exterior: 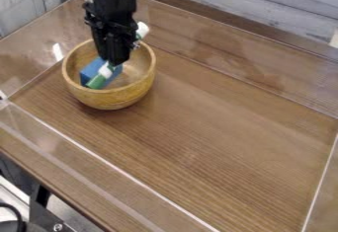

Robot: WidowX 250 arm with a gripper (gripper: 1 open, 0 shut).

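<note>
My black gripper (114,48) hangs from the top left over a round wooden bowl (109,97), its tips down at the bowl's mouth. A slim white and green object (105,75) slants up from the bowl past the fingertips, and the gripper appears shut on its middle. A blue block (94,71) lies in the bowl beside it.
The white upper end of the slim object sticks out behind the gripper. The wooden table (224,147) is clear to the right and front. A pale wall runs along the back right, and black cables lie at the lower left.
</note>
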